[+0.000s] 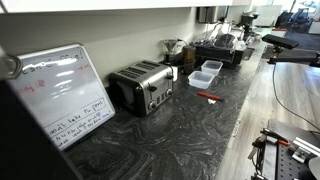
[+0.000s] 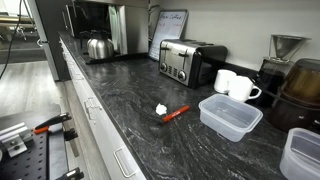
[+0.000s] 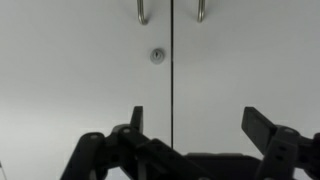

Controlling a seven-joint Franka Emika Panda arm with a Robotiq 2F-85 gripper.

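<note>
In the wrist view my gripper stands open, its dark fingers wide apart and nothing between them. It faces white cabinet doors that carry two metal handles and a small round lock. On the dark counter lie a red marker-like object and a small white lump beside it. A clear plastic container sits close by. The steel toaster rests against the wall side. Neither exterior view shows my gripper's fingers clearly.
A whiteboard with writing leans at the wall. White mugs, a coffee grinder and a second clear container line the counter's back. A kettle stands at the far end. Bare counter lies in front of the toaster.
</note>
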